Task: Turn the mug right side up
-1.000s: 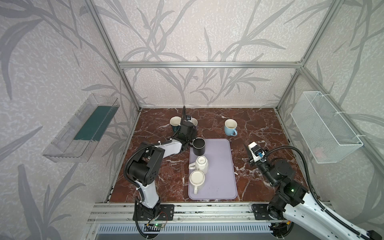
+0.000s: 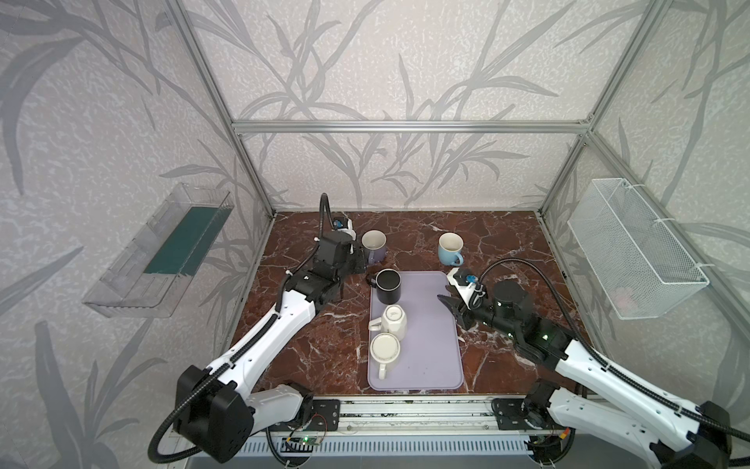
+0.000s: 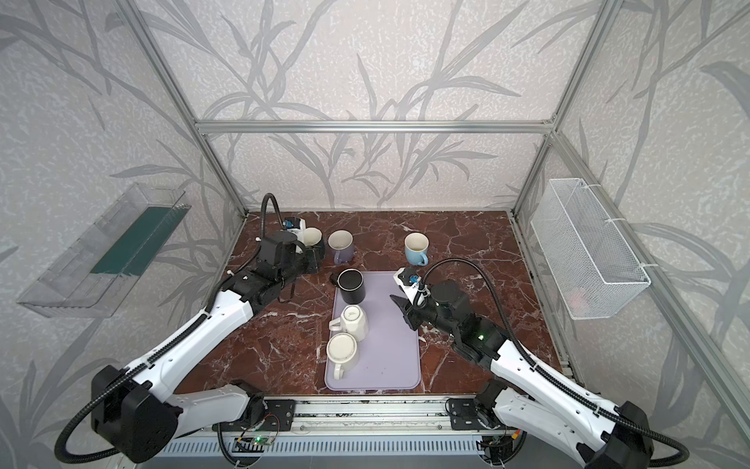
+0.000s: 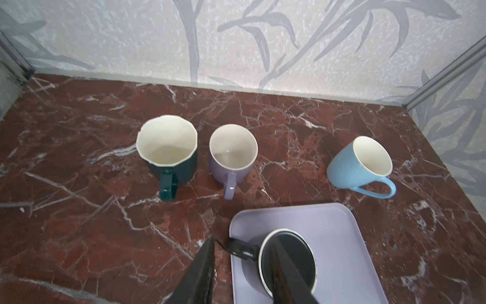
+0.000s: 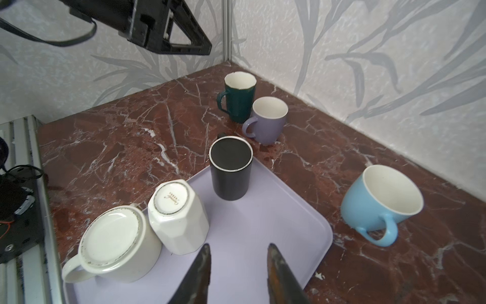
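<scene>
Two mugs stand upside down on the lilac tray [image 2: 425, 344]: a white faceted mug [image 5: 177, 223] with its base up, and a wide cream mug [image 5: 112, 238] touching or nearly touching it. Behind them a black mug [image 5: 231, 169] is upright, mouth up, at the tray's far left corner. My right gripper is open and empty above the tray's right side. In the left wrist view my left gripper is also open with nothing held; it hangs in the air left of the black mug, the mug's handle showing beyond its fingers.
Upright on the table behind the tray are a green mug [image 4: 169, 147], a purple mug [image 4: 233, 152] and a blue mug [image 4: 357, 164]. Wire baskets hang at both sides, clear of the table. The right half of the tray is bare.
My left arm has swung back to the left, away from the purple mug. The right gripper has moved left to the tray's right edge. The mugs on the tray have not moved.
</scene>
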